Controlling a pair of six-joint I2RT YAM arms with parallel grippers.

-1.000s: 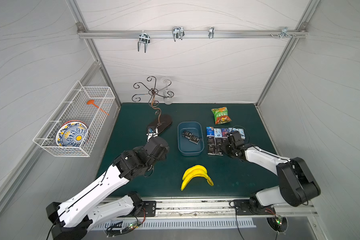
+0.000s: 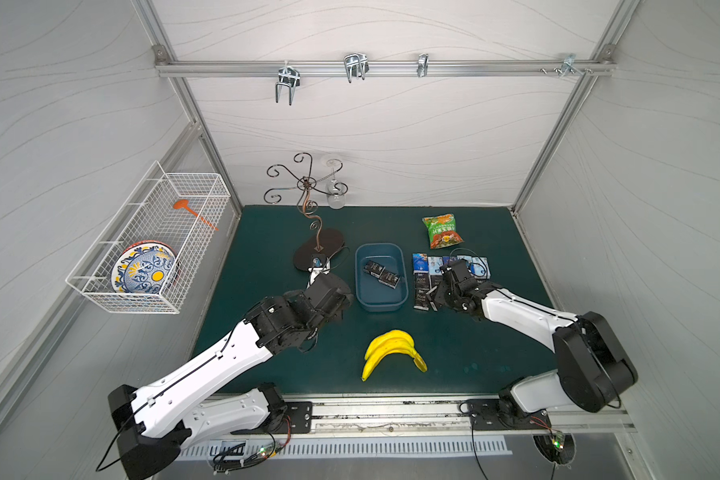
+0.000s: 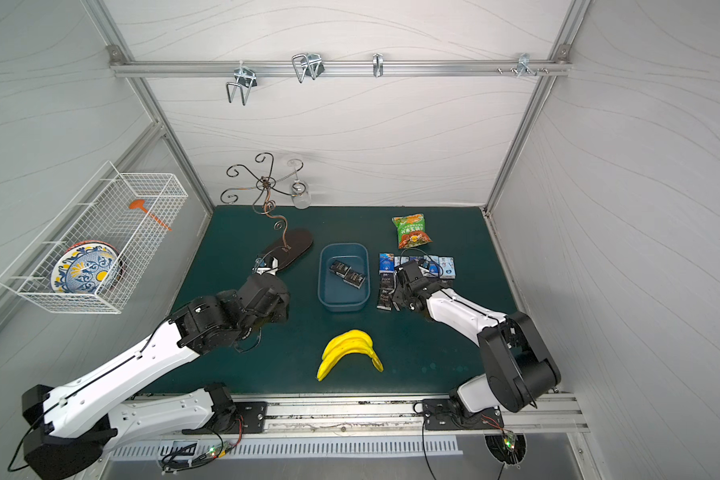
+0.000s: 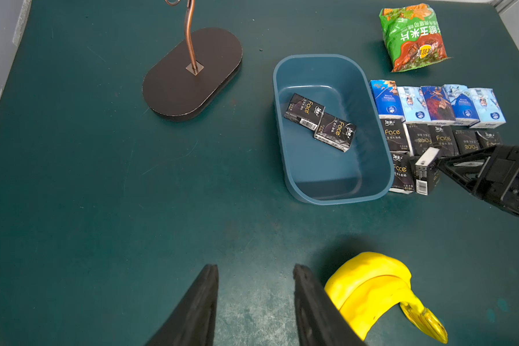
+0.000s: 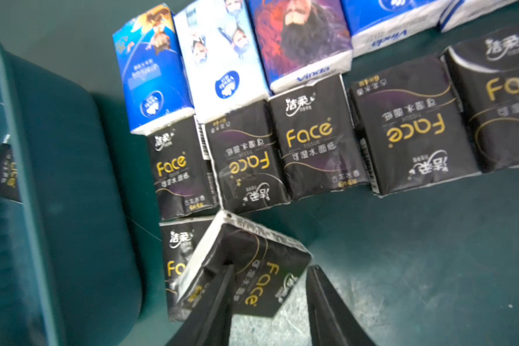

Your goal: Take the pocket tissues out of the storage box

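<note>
The blue storage box (image 4: pixel 335 181) holds two black Face tissue packs (image 4: pixel 334 129). To its right lie rows of blue and black packs (image 5: pixel 308 138). One black pack (image 5: pixel 253 259) is tilted up at the lower end, at the fingers of my right gripper, which stands part open around or over it; whether it touches cannot be told. My left gripper hangs above the table left of the box, open with nothing between its fingers.
Bananas (image 4: pixel 363 276) lie in front of the box, a snack bag (image 4: pixel 415 40) behind the packs, and a metal stand on a dark base (image 4: pixel 187 86) at the back left. The table's front left is clear.
My left arm has moved right and slightly up. My right gripper has shifted left toward the box, and a black pack beside it has become tilted.
</note>
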